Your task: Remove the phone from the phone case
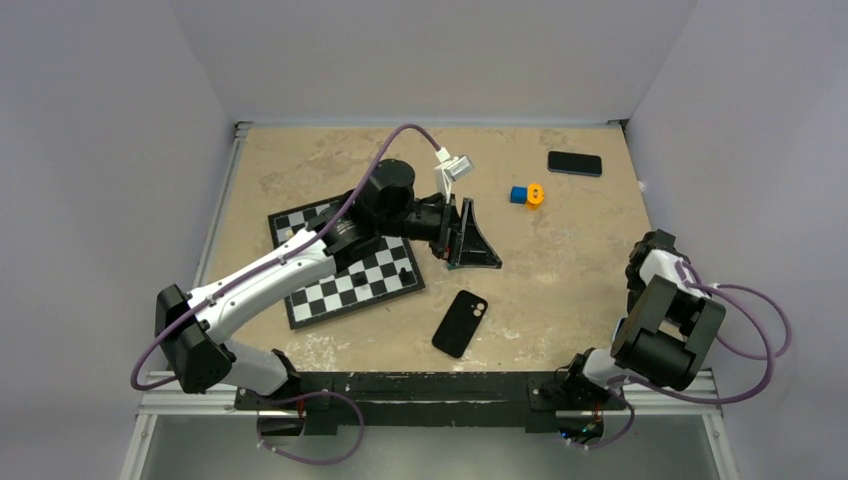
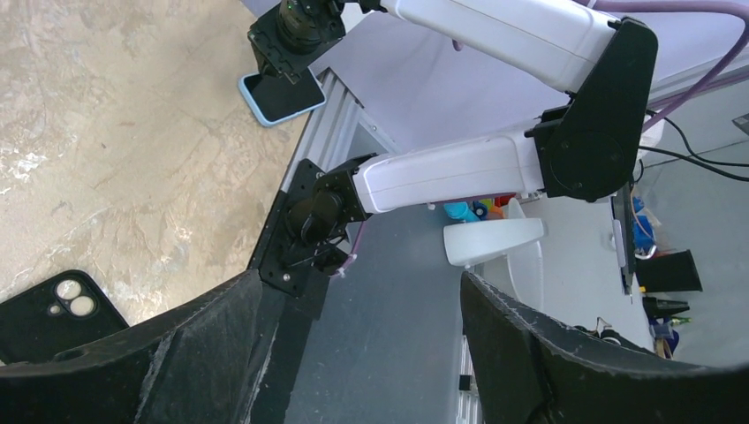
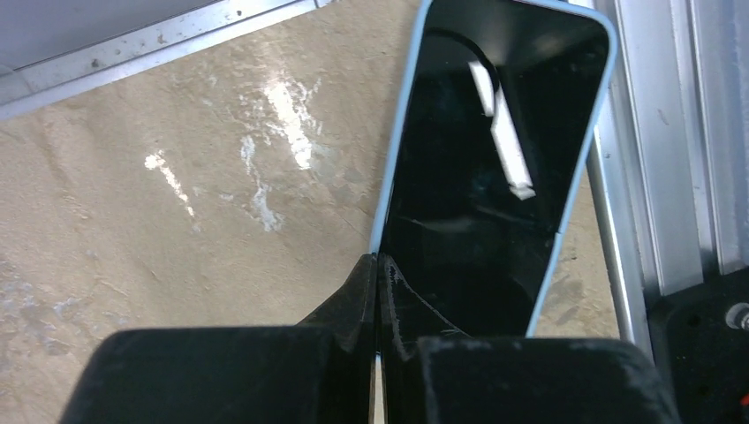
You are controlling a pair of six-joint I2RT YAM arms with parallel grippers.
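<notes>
The phone in its light blue case [image 3: 495,150] lies screen up by the table's front right corner. In the right wrist view my right gripper is shut with nothing between its fingers, its tips at the case's left edge. The phone is outside them; whether they touch it I cannot tell. The left wrist view also shows this phone [image 2: 281,95], partly covered by the right arm. My left gripper [image 1: 473,238] hangs open and empty over the middle of the table. A black phone case [image 1: 460,323] lies below and left of it, camera holes showing.
A dark phone [image 1: 575,163] lies at the back right, with a blue and yellow object [image 1: 527,195] left of it. A chessboard [image 1: 330,300] is partly under the left arm. Metal rails [image 3: 631,168] run close beside the cased phone. Centre right is clear.
</notes>
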